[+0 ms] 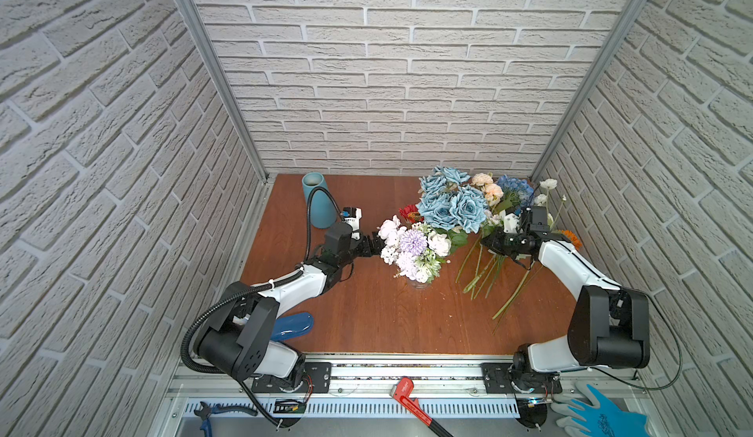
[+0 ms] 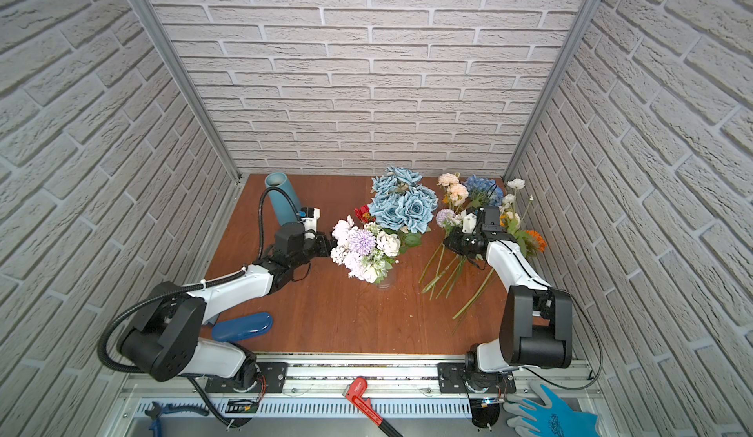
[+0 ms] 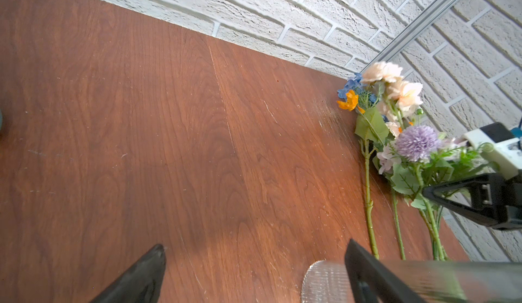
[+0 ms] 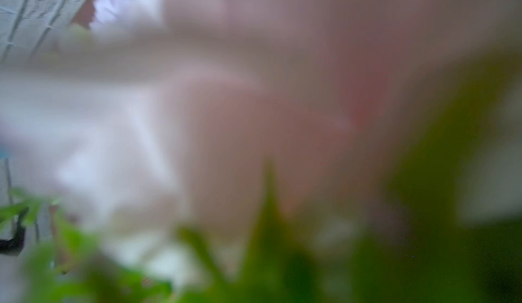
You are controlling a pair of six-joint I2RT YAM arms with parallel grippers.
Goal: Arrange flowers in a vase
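Observation:
A clear glass vase is mostly hidden under a full bouquet: white and lilac blooms, large blue roses and a red flower. To its left, my left gripper stands open, fingers apart and empty in the left wrist view, one overlapping the glass. My right gripper is shut among loose flowers on the right; whether a stem is pinched in it is hidden. Peach flowers and a purple pompon flower are close to it. Blurred petals fill the right wrist view.
A teal vase stands at the back left. Long green stems spread towards the front right. A blue object lies at the front left. The table's front middle is bare.

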